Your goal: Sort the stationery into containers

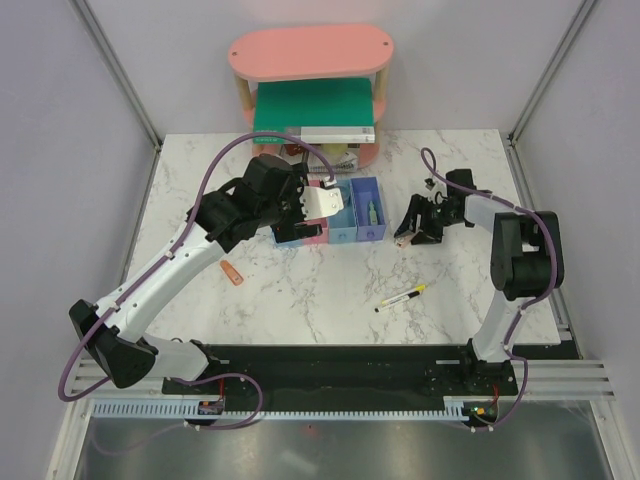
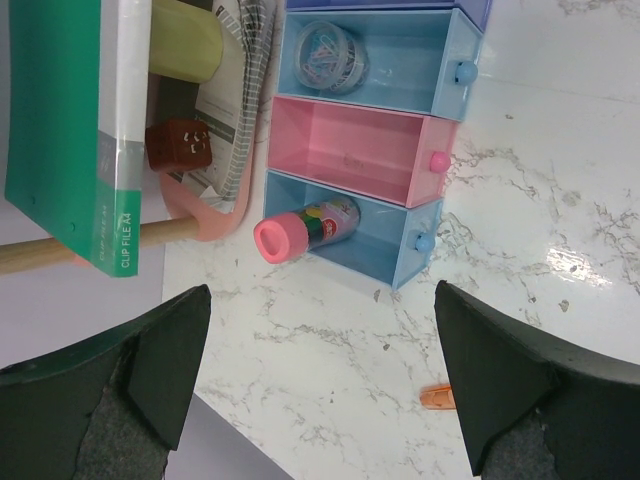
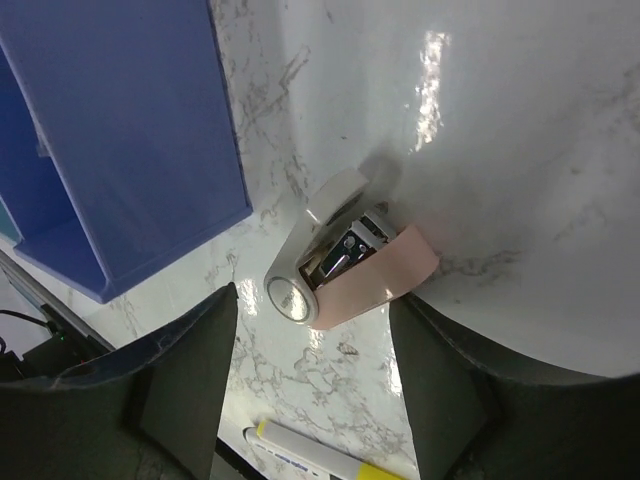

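A small pink and white stapler [image 3: 375,285] lies on the marble table, right of the purple container [image 3: 150,130]. My right gripper is part open over it, fingers apart near its lower end; whether they touch it I cannot tell. Above the joined containers my left gripper stands open and empty. Below it, a red-capped bottle [image 2: 325,222] leans in a light blue container [image 2: 375,240]. The neighbouring pink container [image 2: 350,150] is empty. A round tub of paper clips [image 2: 330,57] sits in another blue container [image 2: 410,60].
A yellow marker [image 1: 415,289] and a black-tipped white marker [image 1: 395,302] lie near the front right. An orange item [image 1: 231,272] lies on the left. Behind the containers stands a pink-topped shelf [image 1: 310,55] with a green clip file [image 1: 310,105]. The front middle is clear.
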